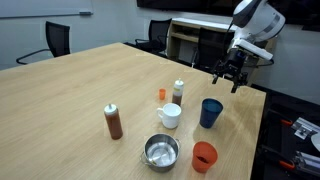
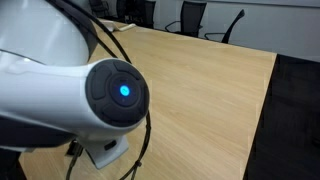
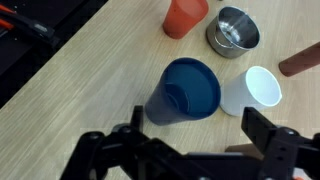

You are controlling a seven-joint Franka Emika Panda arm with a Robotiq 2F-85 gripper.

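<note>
My gripper (image 1: 229,80) is open above the right side of the table, with nothing between its fingers. Behind and above the dark blue cup (image 1: 210,112) is where it hangs in the first exterior view. From the wrist, that same blue cup (image 3: 184,92) appears between and beyond the two black fingertips, its mouth facing the camera. A white mug (image 1: 169,115) stands beside it, and an orange-red cup (image 1: 203,157) is nearer the front edge. To their left sits a metal pot (image 1: 160,151). The second exterior view is largely filled by the white arm (image 2: 60,65), hiding the gripper's fingers.
A brown bottle (image 1: 113,122) stands farther left. Close behind the mug are a bottle with a light top (image 1: 178,93) and a small orange item (image 1: 162,94). Most of the wooden table's left half (image 1: 50,120) is bare. Black chairs line its far side.
</note>
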